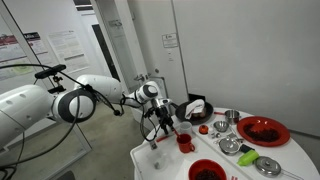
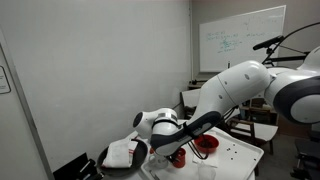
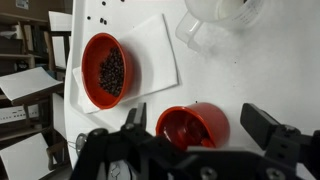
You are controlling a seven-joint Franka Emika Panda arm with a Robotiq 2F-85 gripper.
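Note:
My gripper is open, with dark fingers to either side of a red mug (image 3: 197, 116) in the wrist view. No contact with the mug shows there. In exterior view 1 the gripper (image 1: 162, 130) hangs low over the white table, just left of the red mug (image 1: 185, 144). A red bowl (image 3: 107, 70) holding dark beans or grains rests partly on a white napkin (image 3: 152, 58). Clear cups or glasses (image 3: 218, 22) sit at the top of the wrist view. Exterior view 2 has the mug (image 2: 179, 158) beside the gripper (image 2: 160, 160).
Behind the mug stand a dark frying pan with white cloth (image 1: 196, 108) in it and a metal pot (image 1: 232, 116). A large red dish (image 1: 262, 131), a lid (image 1: 229, 145) and a green-ended object (image 1: 248, 158) crowd the right side. Clear cups stand on the tabletop (image 1: 150, 172) at the front left.

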